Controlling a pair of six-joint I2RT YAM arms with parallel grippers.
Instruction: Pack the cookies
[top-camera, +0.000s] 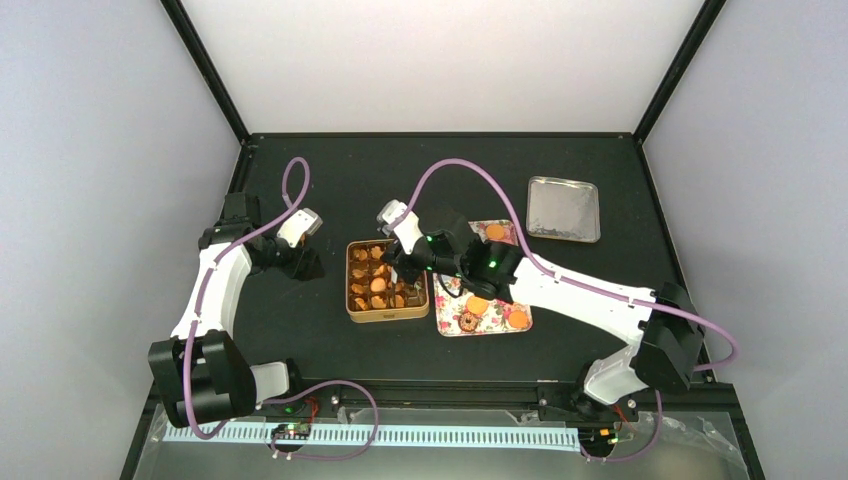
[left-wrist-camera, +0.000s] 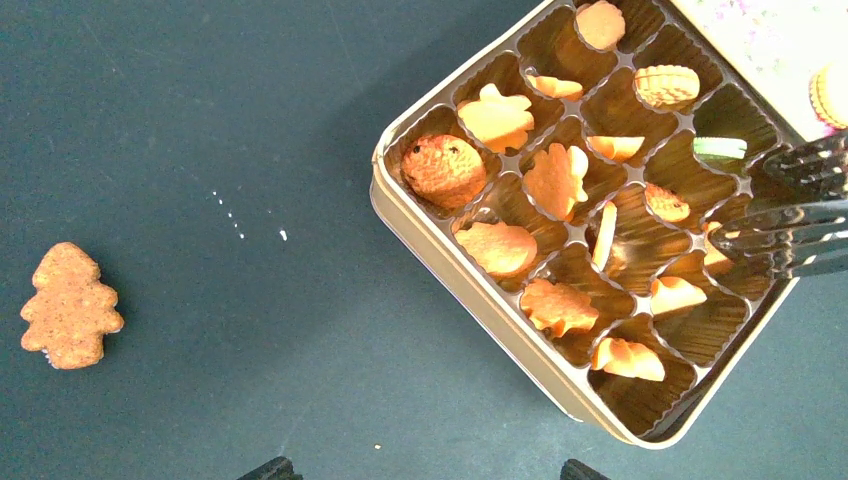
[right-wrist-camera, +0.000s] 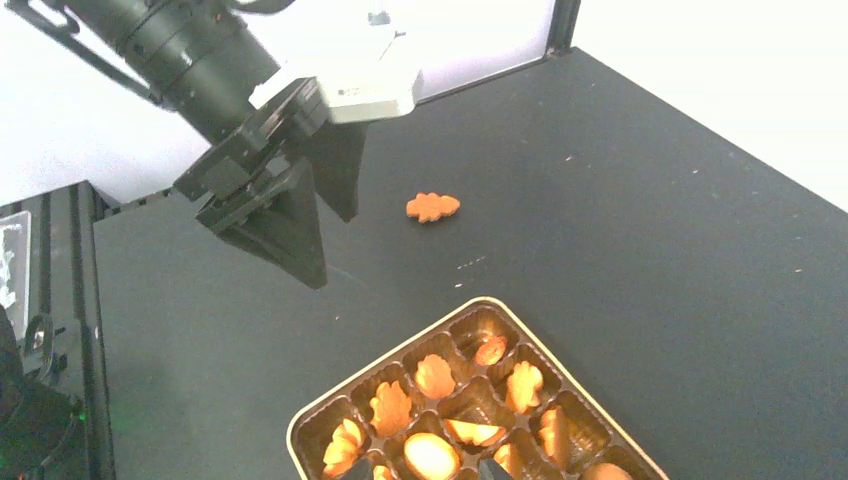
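A gold compartment box holds cookies of several shapes, with some compartments partly empty. My right gripper is over the box's right part, its fingers low among the compartments. Whether it grips a cookie there is hidden. My left gripper hangs left of the box, its fingers apart with nothing seen between them. A tree-shaped cookie lies on the black table beside it.
A floral tray with round cookies and a donut-like cookie is right of the box, partly under my right arm. An empty metal tray sits at the back right. The table's back left is clear.
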